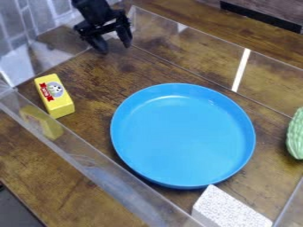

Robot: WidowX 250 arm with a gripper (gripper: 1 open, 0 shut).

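The dark gripper [104, 32] is at the top left of the camera view, over the far left of the wooden floor, its fingers apart with nothing visible between them. A yellow box [53, 95] with a red and white label lies at the left, below the gripper and apart from it. A large blue plate [182, 136] fills the lower middle.
A green object [295, 133] sits at the right edge, a white speckled block [231, 207] at the bottom right. Clear plastic walls border the area. The wood between gripper and plate is clear.
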